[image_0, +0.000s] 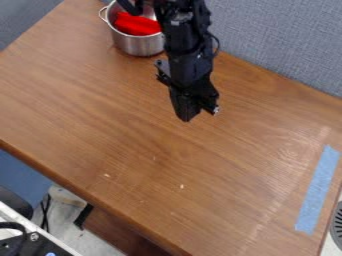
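My black gripper (189, 105) hangs over the wooden table, right of and below a metal pot (139, 43) at the top left. Its fingers appear shut, with nothing visible between them. Inside the pot is a red object (135, 24); part of the pot is hidden behind my arm.
The table (147, 175) is bare through its middle and front. A blue tape strip (315, 190) runs along the right side. A grey padded wall (274, 40) borders the back.
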